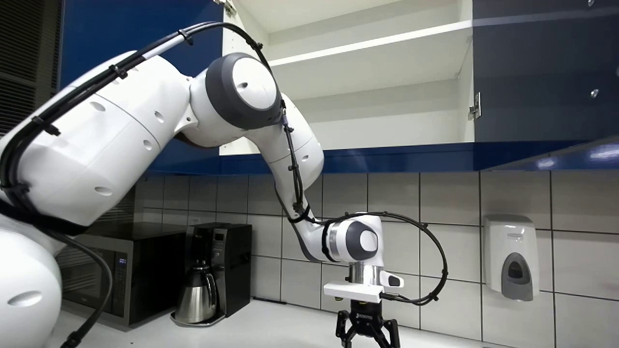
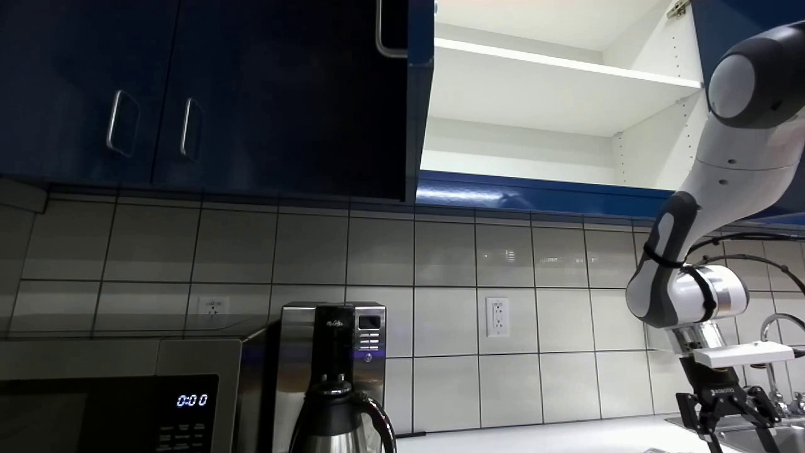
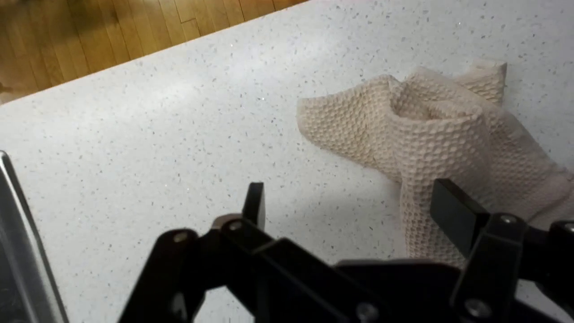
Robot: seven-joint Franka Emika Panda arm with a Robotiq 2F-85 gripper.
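A beige waffle-weave cloth (image 3: 441,134) lies crumpled on the speckled white counter in the wrist view, with a fold standing up near its middle. My gripper is open above the counter. Its right finger (image 3: 457,215) overlaps the near part of the cloth, while bare counter shows by the left finger (image 3: 254,204). Whether the right finger touches the fabric I cannot tell. Both outside views show the gripper (image 1: 368,342) pointing down with its fingers spread; the lower frame edge cuts off the tips there, and the cloth is out of sight.
A metal sink edge (image 3: 32,237) lies at the left in the wrist view, and the counter ends at the top above a wooden floor (image 3: 134,27). A coffee maker (image 1: 235,267) and a microwave (image 1: 130,272) stand along the wall. Overhead, the open cabinet (image 1: 377,116) has empty shelves.
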